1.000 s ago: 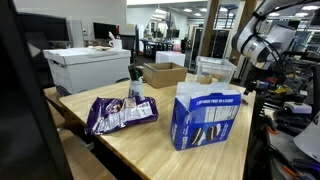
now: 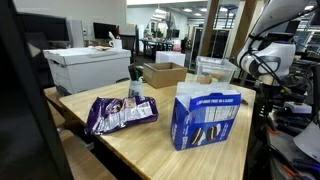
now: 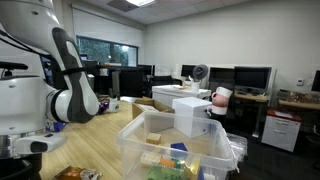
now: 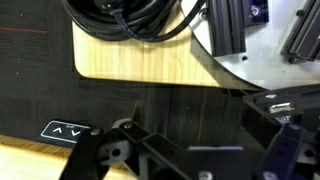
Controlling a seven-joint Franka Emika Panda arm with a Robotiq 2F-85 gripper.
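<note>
My gripper stands wide open in the wrist view, its two dark fingers far apart and nothing held between them. Below it show a dark gap and the edge of a wooden tabletop (image 4: pixel 150 62), with coiled black cable (image 4: pixel 125 18) on top. In exterior view 1 the white arm (image 2: pixel 272 58) is at the far right, beyond the table end; its fingers are not clear there. A blue and white cookie box (image 2: pixel 203 122) and a purple snack bag (image 2: pixel 121 115) rest on the table, well away from the arm.
A clear plastic bin (image 3: pixel 175 140) holds several coloured items. Behind it are a white box (image 3: pixel 192 107) and a cardboard box (image 2: pixel 164 75). A white cup holding pens (image 2: pixel 136 82) is near the bag. The table's front stretch is bare.
The arm has swung toward the right and its wrist has turned and drawn back at the table's far right. The box, bag and cup have stayed put.
</note>
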